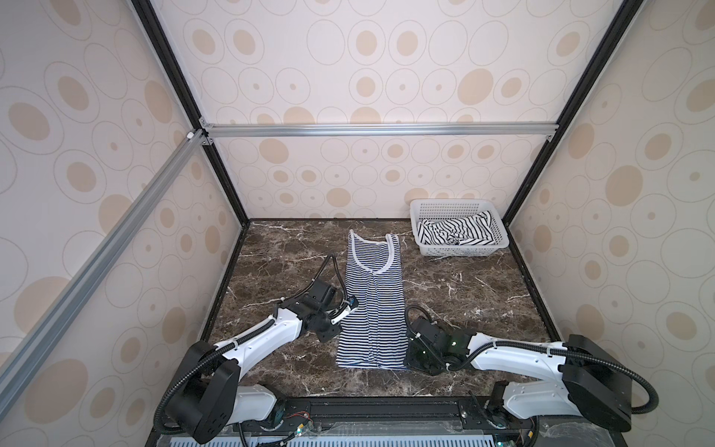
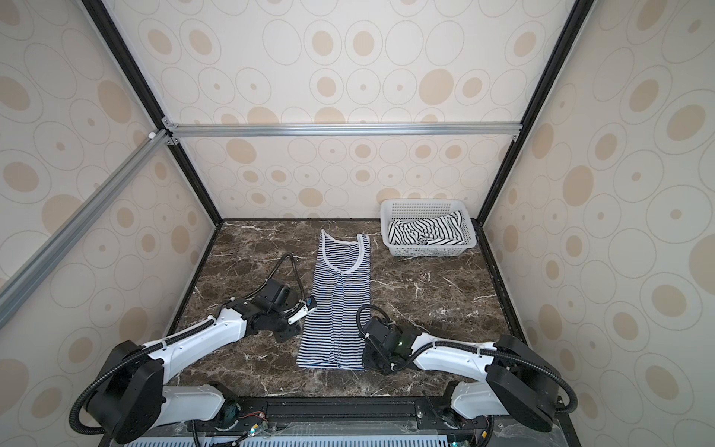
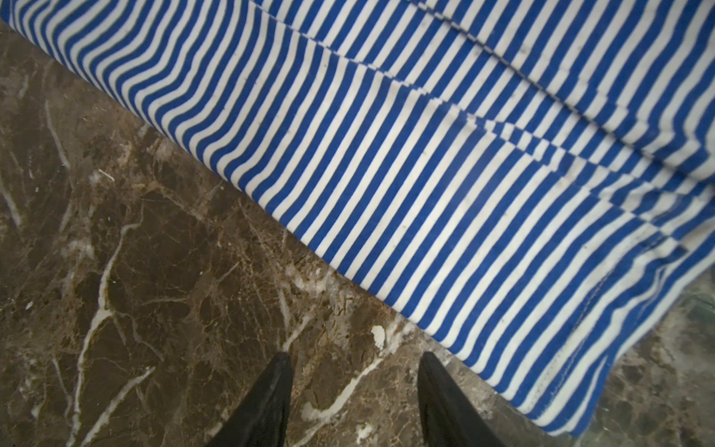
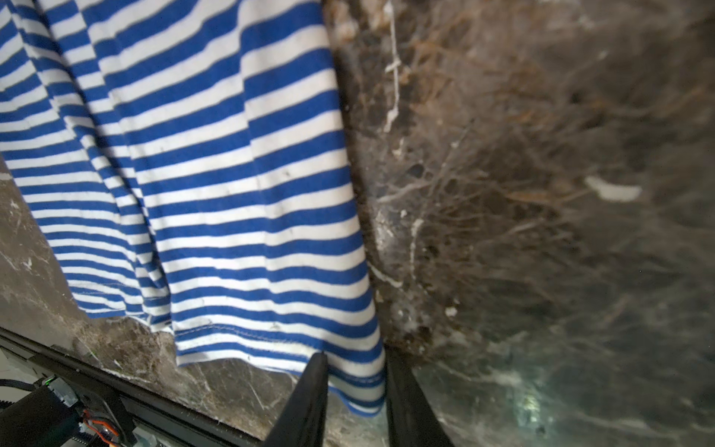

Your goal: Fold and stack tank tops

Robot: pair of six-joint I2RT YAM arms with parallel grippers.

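Observation:
A blue-and-white striped tank top [image 1: 370,298] lies flat and narrowed lengthwise, neckline toward the back wall. My left gripper stands open above bare marble just outside the garment's edge, near a bottom corner; nothing is between its fingers. My right gripper is part open low at the other bottom corner, its fingertips on either side of the hem corner; whether they touch the cloth I cannot tell. The right wrist view shows loose lengthwise creases in the fabric.
A white mesh basket [image 1: 502,242] at the back right holds striped cloth [image 1: 454,227]. The marble table [image 1: 283,253] is clear left of the top and between the basket and my right arm. A black frame rail runs along the front edge.

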